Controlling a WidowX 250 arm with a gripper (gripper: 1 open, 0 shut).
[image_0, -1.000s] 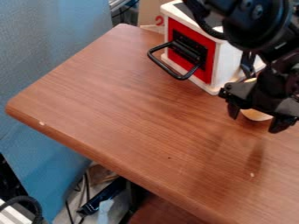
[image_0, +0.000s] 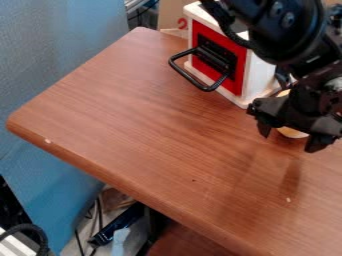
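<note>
A white box with a red front stands at the back right of the wooden table, with a black wire handle on its front. My black gripper hangs at the right, just in front of and right of the box, low over the table. A pale tan object is partly hidden behind it; I cannot tell whether anything is between the fingers.
The front and left of the table are clear. Its left edge drops to a blue sheet, with cables and bags below. A cardboard box stands behind.
My arm has shifted very slightly. Nothing else has visibly changed.
</note>
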